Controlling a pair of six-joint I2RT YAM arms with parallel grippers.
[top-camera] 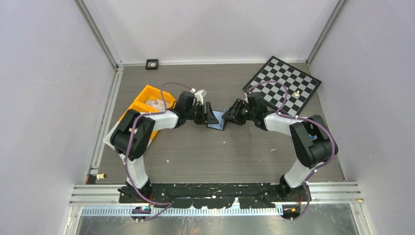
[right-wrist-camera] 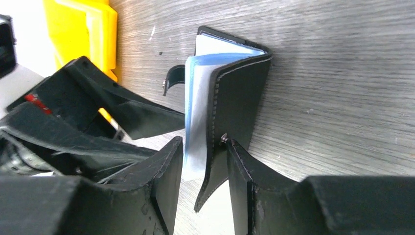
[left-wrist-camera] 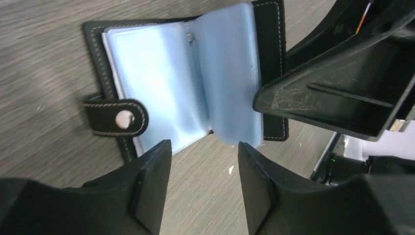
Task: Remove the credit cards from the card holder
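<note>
The card holder [top-camera: 216, 121] lies open at table centre between both grippers, black with pale blue sleeves [left-wrist-camera: 156, 83] and a snap strap [left-wrist-camera: 117, 117]. In the right wrist view its black cover [right-wrist-camera: 237, 103] stands raised beside the sleeves. My left gripper is part open above the sleeves' near edge, nothing visible between its fingers. My right gripper is part open at the raised cover's edge, its fingertips on either side of it. Whether any cards are inside is not visible.
A yellow bin [top-camera: 142, 100] stands at left, a chessboard [top-camera: 274, 73] lies back right, and a small black box [top-camera: 152, 64] sits at the back. The table front is clear.
</note>
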